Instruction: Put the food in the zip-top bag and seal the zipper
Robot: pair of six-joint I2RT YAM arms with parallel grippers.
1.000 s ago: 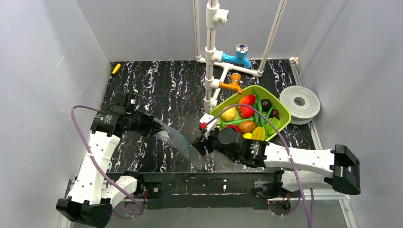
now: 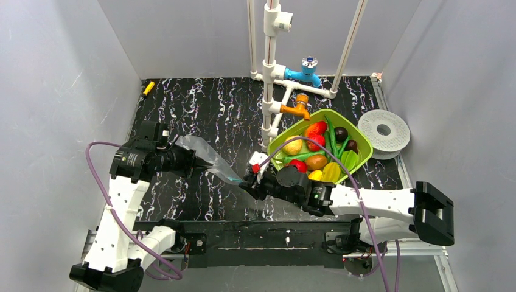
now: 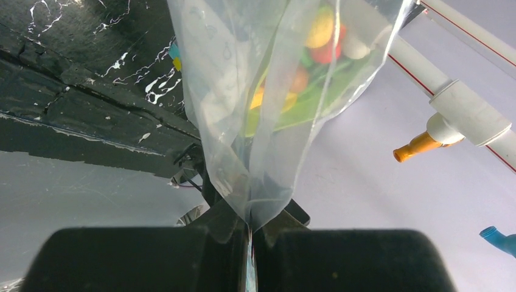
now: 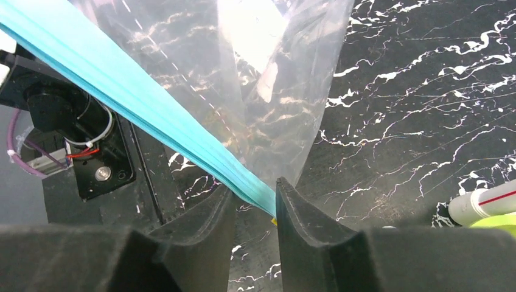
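Observation:
The clear bag stretches between my two arms above the table. My left gripper is shut on it, pinching a gathered part, and the film spreads out beyond the fingers. A light-blue zip band runs diagonally through the right wrist view. Its lower end lies at the fingertips of my right gripper, which is part open with a gap between its fingers. A small yellow bit shows at that end of the band. The toy food lies in a green basket, right of the bag.
White pipes with an orange tap and a blue tap rise behind the basket. A white roll stands right of it. A yellow-handled tool lies at the back left. The table's back middle is bare.
The left gripper has shifted slightly left and the bag now stretches further back. The right gripper has moved slightly left and down in the top view, to the bag's blue-edged end.

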